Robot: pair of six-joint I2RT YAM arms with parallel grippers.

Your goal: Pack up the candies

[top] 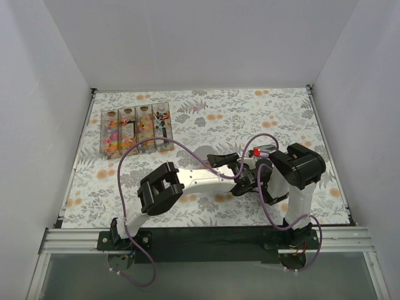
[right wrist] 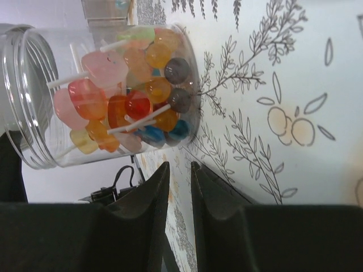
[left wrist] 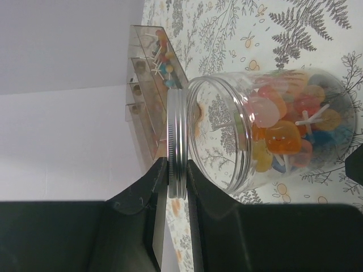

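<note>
A clear jar of wrapped-looking candies and lollipops (left wrist: 295, 124) appears upright along the camera's tilt in the left wrist view, its open rim facing my left gripper, which is shut on the round lid (left wrist: 176, 136) beside that rim. The same jar (right wrist: 119, 96) fills the upper left of the right wrist view. My right gripper is shut beside it, pointed at the patterned mat; what, if anything, is between its fingers cannot be seen. From above, both grippers meet at centre right, largely hiding the jar.
A clear box of four compartments (top: 144, 106) holding colourful sweets stands at the back left of the patterned mat (top: 187, 106). Grey walls border the back and sides. The back middle and back right of the mat are clear.
</note>
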